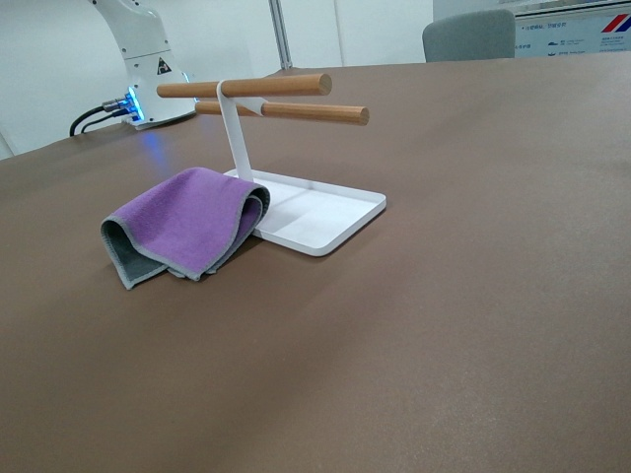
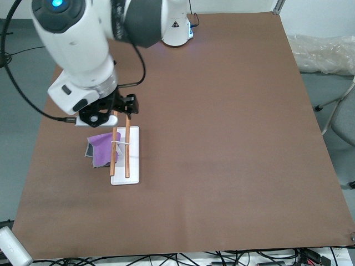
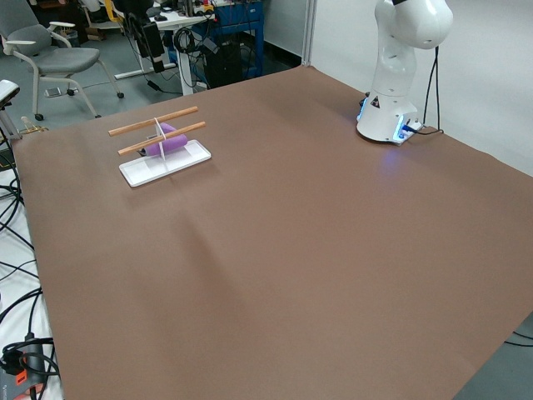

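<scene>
A purple cloth (image 2: 101, 147) (image 1: 182, 222) with grey edging lies on the table beside a white rack, its tray (image 2: 133, 172) (image 1: 325, 217) (image 3: 141, 171) carrying two horizontal wooden bars (image 1: 276, 86) (image 3: 171, 133). My gripper (image 2: 125, 111) hangs over the far end of the bars in the left view; its fingertips are too hidden and dark to tell open from shut. The top view does not show it. In the right view, dark arm parts appear at the upper left, beyond the rack.
The brown table (image 2: 222, 138) is bare around the rack to the right and front. A white robot base (image 2: 175, 30) (image 3: 387, 117) stands at the back edge. Cables run along the table's outer edge, and a grey chair (image 1: 468, 39) stands beyond.
</scene>
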